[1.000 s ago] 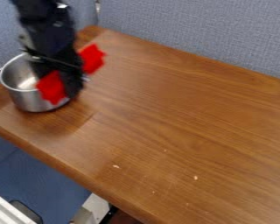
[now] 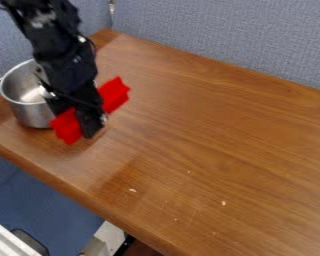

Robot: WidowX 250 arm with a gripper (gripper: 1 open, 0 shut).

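My black gripper (image 2: 91, 112) is shut on a red object (image 2: 115, 92), which sticks out on both sides of the fingers, low over the left part of the wooden table. Just left of it stands a silver metal pot (image 2: 27, 108), partly hidden behind my arm and the red object. Whether the red object touches the table is hard to tell.
The middle and right of the table are clear. Grey fabric panels (image 2: 230, 30) line the back and left. Beyond the table's front left edge lie a blue surface (image 2: 43, 205) and white items.
My gripper and the red object have moved down and toward the front right, away from over the pot, which has stayed in place.
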